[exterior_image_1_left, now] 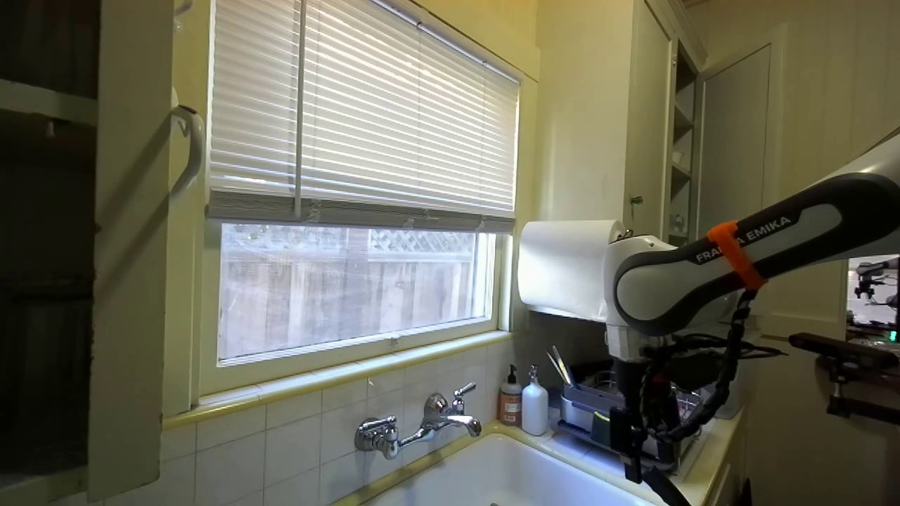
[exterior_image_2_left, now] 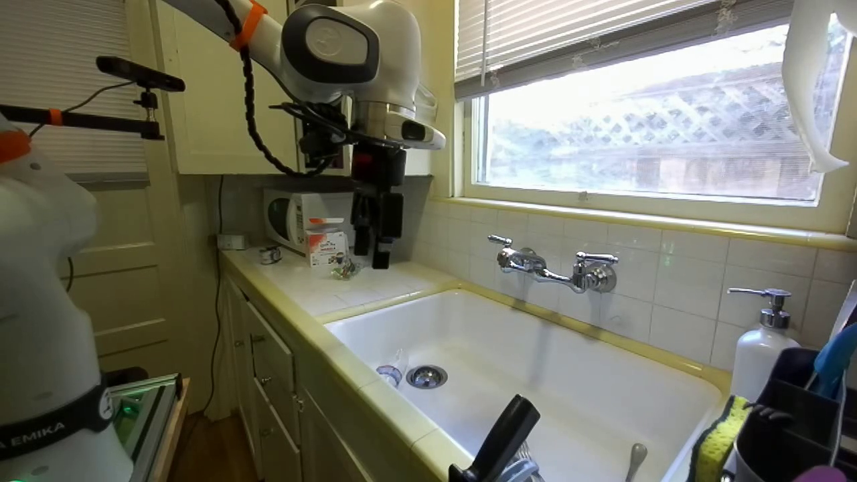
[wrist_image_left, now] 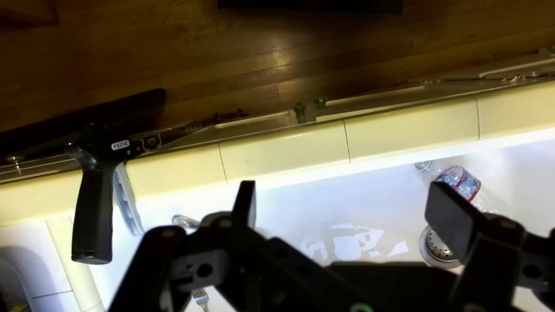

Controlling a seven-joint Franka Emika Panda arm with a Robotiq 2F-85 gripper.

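Observation:
In the wrist view my gripper is open, its two dark fingers wide apart with only the white sink point(wrist_image_left: 291, 200) showing between them. From the second exterior view, the gripper point(exterior_image_2_left: 377, 253) points down, above counter height. A clear plastic bottle point(wrist_image_left: 460, 182) with a red and blue label lies in the sink by the metal drain point(wrist_image_left: 437, 248). Toward the other end of the basin, a fork point(wrist_image_left: 200, 297) is partly covered by my gripper. A black-handled PikStik grabber point(wrist_image_left: 93, 208) rests across the sink's edge.
A chrome faucet point(exterior_image_2_left: 554, 269) juts from the tiled wall over the sink. Soap bottles point(exterior_image_1_left: 534, 405) and a dish rack point(exterior_image_1_left: 586, 413) stand at one end. On the far counter are a microwave point(exterior_image_2_left: 289, 217) and a small box point(exterior_image_2_left: 327, 248). Much of the basin is clear.

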